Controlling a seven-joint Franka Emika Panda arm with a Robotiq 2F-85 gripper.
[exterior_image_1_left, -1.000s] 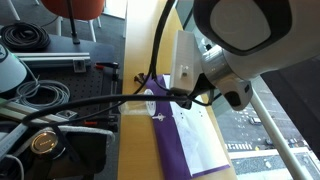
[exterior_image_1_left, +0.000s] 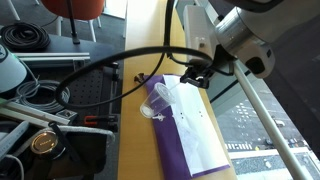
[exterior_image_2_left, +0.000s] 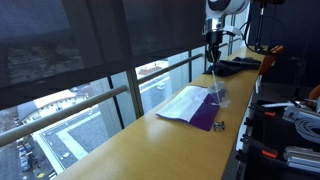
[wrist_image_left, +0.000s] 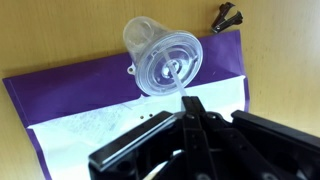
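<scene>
A clear plastic cup (wrist_image_left: 142, 33) with a round clear lid (wrist_image_left: 168, 62) appears in the wrist view, its lid turned toward the camera. From the lid's middle a pale straw (wrist_image_left: 176, 80) runs up to the fingertips of my gripper, which is shut on the straw's upper end. In exterior view 1 the tilted cup (exterior_image_1_left: 157, 100) is below and left of the gripper (exterior_image_1_left: 196, 79). Seen from exterior view 2, the cup (exterior_image_2_left: 218, 93) is beneath the gripper (exterior_image_2_left: 213, 62). Whether its base touches the table cannot be told.
A purple sheet (wrist_image_left: 75, 85) with white paper (wrist_image_left: 85, 143) on it lies on the wooden table (exterior_image_1_left: 135, 140). Small black items (wrist_image_left: 227, 17) sit beside the sheet. A dark cable loops across exterior view 1. Bare table lies in the foreground of exterior view 2.
The cup was lying on its side near the table edge; now it is tipped more upright and farther over the purple sheet. My gripper and arm have risen and shifted slightly.
</scene>
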